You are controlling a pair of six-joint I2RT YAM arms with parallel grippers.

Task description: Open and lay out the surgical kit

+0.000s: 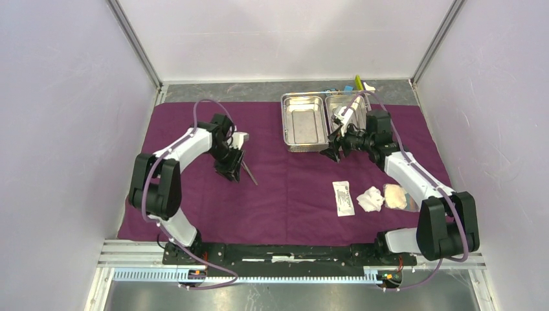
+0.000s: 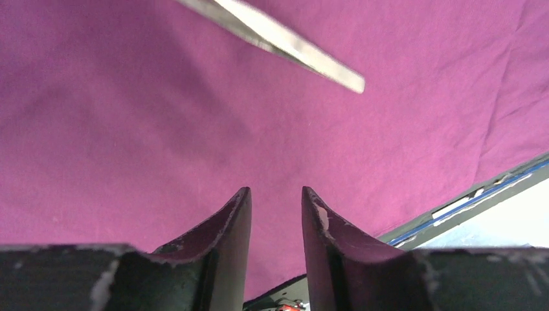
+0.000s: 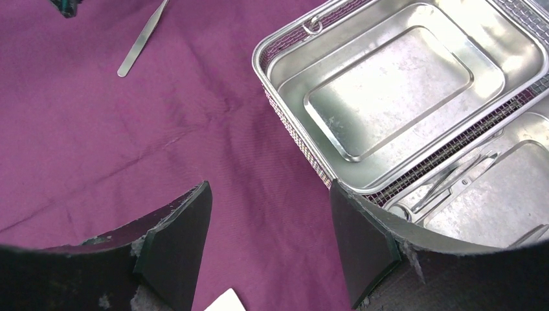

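Metal tweezers (image 1: 250, 173) lie on the purple cloth, left of the steel tray; their flat end (image 3: 137, 52) shows in the right wrist view too. My left gripper stands apart from the tweezers (image 2: 291, 46), its fingers parted with only cloth seen between them. Over the front edge of the two-part steel tray (image 1: 304, 148), my right gripper (image 1: 336, 155) is open and empty. In the right wrist view the tray's left compartment (image 3: 388, 91) is bare, while scissor-like instruments (image 3: 447, 188) lie in the other compartment.
At the front right of the cloth lie a white printed packet (image 1: 344, 198), a crumpled white gauze (image 1: 371, 199) and a clear bag with beige contents (image 1: 396, 196). Small coloured items (image 1: 358, 83) sit behind the tray. The cloth's middle and front left are clear.
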